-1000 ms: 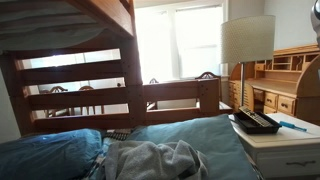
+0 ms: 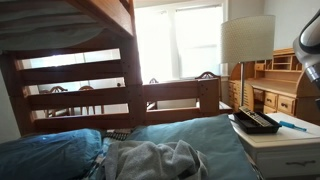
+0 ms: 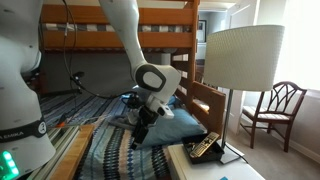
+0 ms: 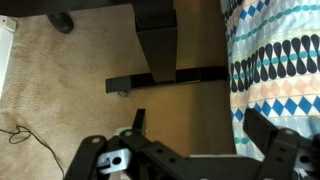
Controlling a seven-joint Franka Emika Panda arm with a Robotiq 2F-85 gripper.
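Note:
My gripper is open, its two dark fingers wide apart with nothing between them. Below it in the wrist view are brown carpet (image 4: 85, 85) and a dark bed-frame post (image 4: 157, 45), with patterned bedding (image 4: 275, 70) to the right. Exterior view 2 has the gripper (image 3: 143, 128) above the striped bed. A grey cloth (image 2: 155, 160) lies rumpled on the bed in exterior view 1, beside blue pillows (image 2: 50, 152). On the white nightstand (image 3: 178, 160), a black tray (image 3: 205, 148) holds a remote-like object (image 3: 206, 143).
A lamp (image 3: 243, 60) rises behind the tray. A blue pen-like item (image 2: 293, 126) lies on the nightstand. Wooden bunk-bed rails (image 2: 75, 100) stand behind the bed. A thin black cable (image 4: 35, 138) lies on the carpet.
A white and dark part of the arm has come into exterior view 1 at the upper right edge. The cloth, pillows and tray have not moved.

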